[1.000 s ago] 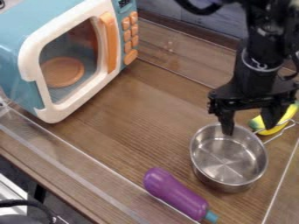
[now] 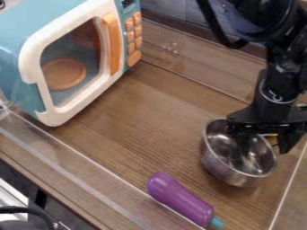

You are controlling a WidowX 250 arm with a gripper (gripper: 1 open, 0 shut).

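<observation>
The black robot gripper (image 2: 258, 130) hangs low over the rim of the steel pot (image 2: 234, 166), at its back right, with its fingertips partly hidden. A bit of yellow shows behind the gripper, mostly covered by it. A purple toy eggplant-like object (image 2: 178, 196) with a teal tip lies in front of the pot.
The toy microwave (image 2: 48, 49), teal and white with its orange dish inside, stands at the back left. The wooden counter (image 2: 126, 126) between it and the pot is clear.
The gripper has moved down and to the right, now covering most of the yellow object and the back of the pot. The other things look unmoved, except the pot, which has tilted and shifted slightly.
</observation>
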